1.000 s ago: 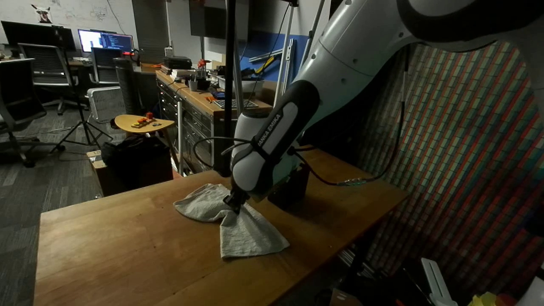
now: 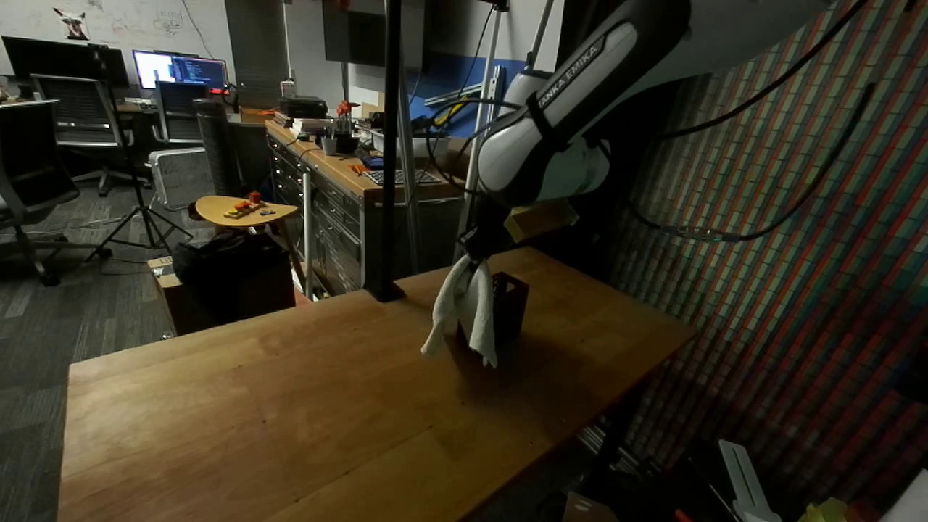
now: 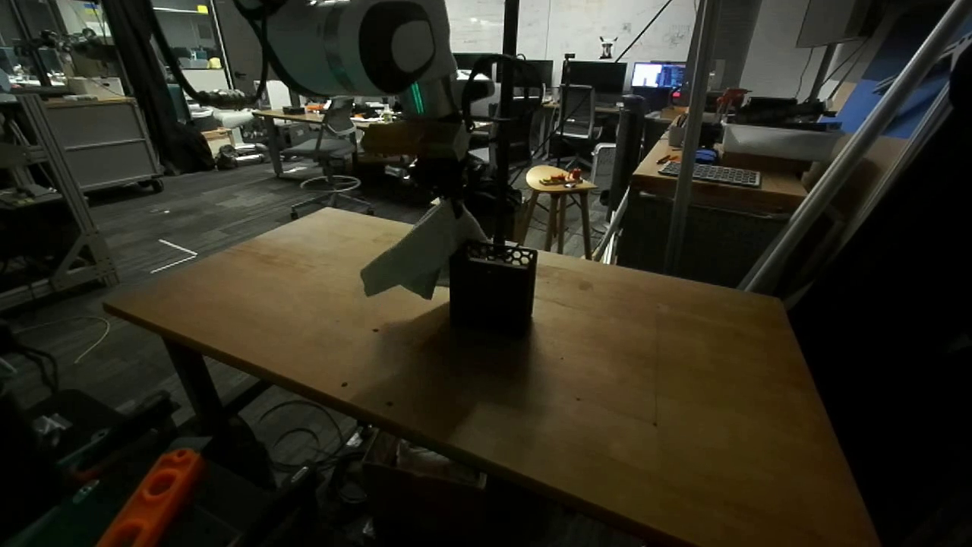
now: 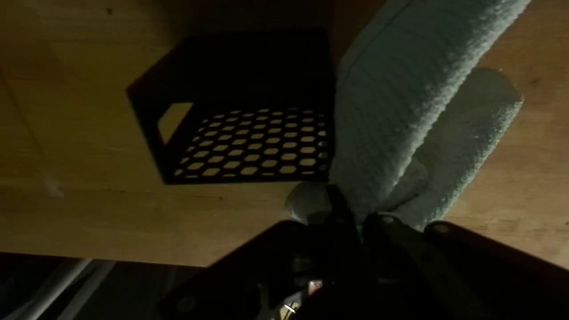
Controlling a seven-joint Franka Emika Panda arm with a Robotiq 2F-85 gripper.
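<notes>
A pale grey-green cloth (image 2: 475, 306) hangs in folds from my gripper (image 2: 472, 252), which is shut on it near its middle. In exterior view 2 the cloth (image 3: 417, 255) drapes down on the left of a black box (image 3: 493, 292) with a honeycomb-patterned wall, above the table. The wrist view looks down into the box (image 4: 250, 141), which has an open top and appears empty. Cloth (image 4: 394, 101) overlaps the box's right side there, with its loose ends spread to the right. My fingertips are dark and pinch the fabric at the bottom of that view.
The wooden table (image 2: 261, 409) is otherwise bare, with wide free room in front and to the left. A black post (image 2: 388, 174) rises at its back edge, near the box. Beyond stand a small stool (image 2: 248, 210) and a cluttered workbench (image 2: 365, 178).
A second ago the cloth lay spread on the table with my gripper down at it. Now it has been lifted and carried back and right, over beside the black box.
</notes>
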